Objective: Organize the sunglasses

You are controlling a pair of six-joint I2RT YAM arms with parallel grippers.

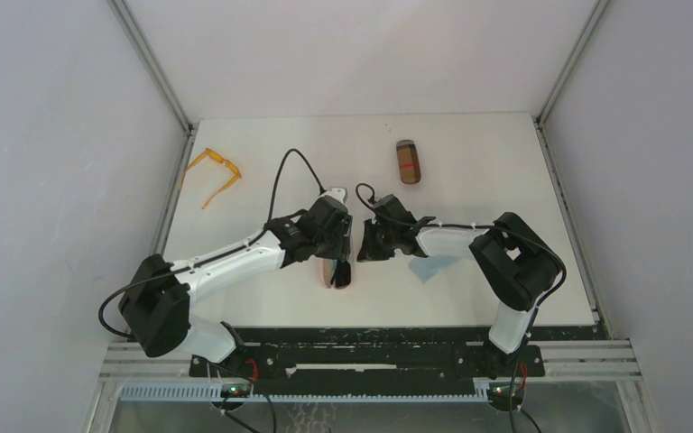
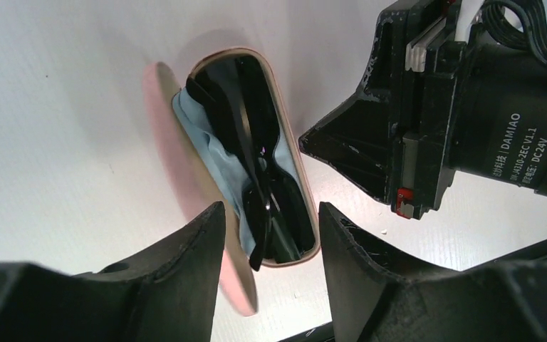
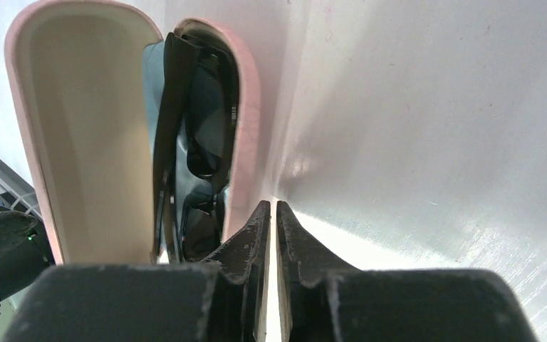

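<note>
An open pink sunglasses case [image 1: 351, 267] lies on the table beneath my left gripper [image 1: 342, 247]. In the left wrist view, dark sunglasses [image 2: 239, 135] lie inside the case body with a pale blue cloth [image 2: 217, 158]; the lid [image 2: 178, 149] stands raised on the left. My left gripper is open above the case's near end, its fingers either side of it. My right gripper has only a narrow gap between its fingers, with nothing in it, just right of the case wall [image 3: 247, 135]. Orange glasses [image 1: 220, 161] rest far left.
A brown case with a red stripe [image 1: 408, 162] lies at the back, right of centre. A light blue cloth [image 1: 431, 266] lies partly under the right arm. Free table shows at the back middle and right.
</note>
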